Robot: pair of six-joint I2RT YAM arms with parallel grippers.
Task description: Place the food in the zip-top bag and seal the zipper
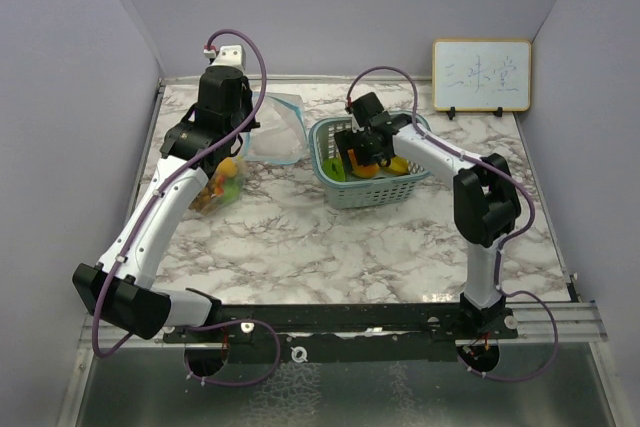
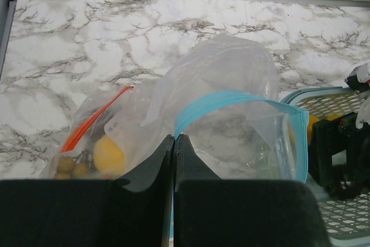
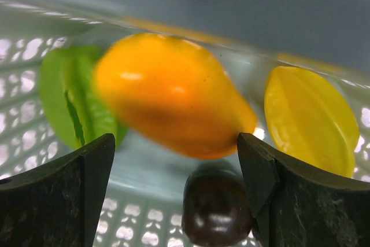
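The clear zip top bag (image 2: 231, 53) with a blue zip strip (image 2: 228, 98) lies with its mouth spread wide. My left gripper is shut on the strip at the near end of the mouth. At the right, my right gripper reaches down into the basket, open above the orange fruit (image 3: 173, 88), whose lower part shows between and beyond the fingertips. Beside that fruit lie a green pepper (image 3: 72, 88), a yellow fruit (image 3: 312, 120) and a dark round food (image 3: 217, 209). The bag appears empty.
The pale green basket (image 1: 345, 194) stands right of the bag. Another clear bag, red-zipped and filled with food (image 2: 108, 154), lies to the left. A whiteboard (image 1: 482, 75) stands at the back right. The table front (image 1: 300, 257) is clear.
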